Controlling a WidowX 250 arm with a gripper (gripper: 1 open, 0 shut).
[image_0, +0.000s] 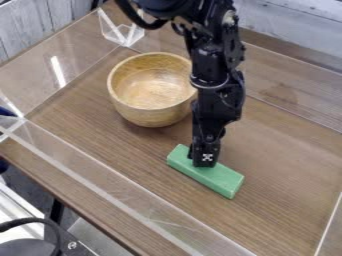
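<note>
A green block lies flat on the wooden table, angled toward the lower right. My black gripper points down at the block's upper-left part, low on or just over it; the dark fingers are hard to separate at this size. A wooden bowl sits behind and left of the gripper.
The table is clear to the left and right of the block. A clear plastic piece stands at the back left. Cables and a dark object lie off the table at the lower left.
</note>
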